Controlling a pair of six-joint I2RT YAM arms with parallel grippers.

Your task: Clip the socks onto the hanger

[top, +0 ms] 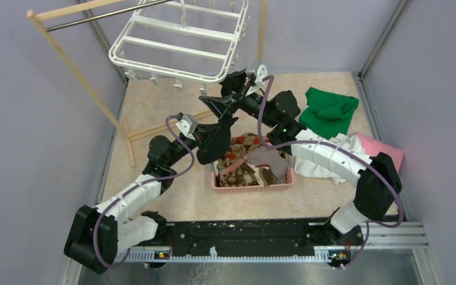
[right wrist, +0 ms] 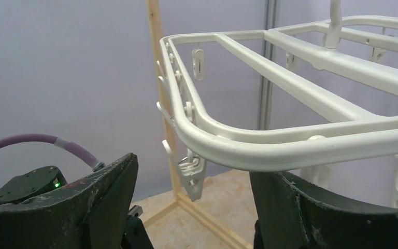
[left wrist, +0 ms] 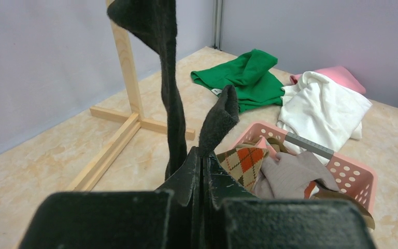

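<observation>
My left gripper is shut on a dark sock (left wrist: 220, 120), whose end sticks up from the fingertips. Another dark length of cloth rises beside it and leaves the top of the left wrist view; whether it is the same sock I cannot tell. From above, dark sock cloth (top: 215, 147) hangs below the left gripper. My right gripper is open at a corner of the white hanger (right wrist: 223, 145). A white clip (right wrist: 190, 174) shows in the gap between its fingers, apart from them and with no cloth visible in it.
A pink basket (top: 252, 188) with patterned and grey socks stands below the grippers. Green cloth (top: 329, 111), white cloth (top: 320, 163) and a pink item (top: 383, 148) lie at the right. The hanger's wooden stand (top: 77, 74) is at the left.
</observation>
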